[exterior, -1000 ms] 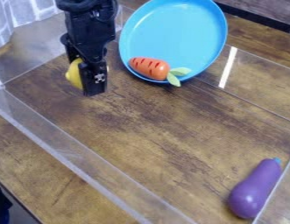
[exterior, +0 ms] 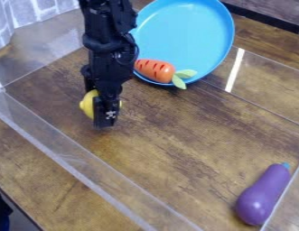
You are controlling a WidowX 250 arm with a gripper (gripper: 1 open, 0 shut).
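My black gripper (exterior: 101, 108) is low over the wooden surface at the left of the view, shut on a yellow object (exterior: 88, 102) that is mostly hidden behind its fingers. The object sits at about table level, left of and below a blue plate (exterior: 194, 36). An orange toy carrot (exterior: 155, 70) with green leaves lies on the lower edge of that plate.
A purple toy eggplant (exterior: 263, 196) lies at the lower right. Clear plastic strips edge the work area at left and right. The middle and lower middle of the wooden surface (exterior: 176, 153) are bare.
My gripper and the yellow object have moved down in the view, a little to the right. The plate, carrot and eggplant have not moved.
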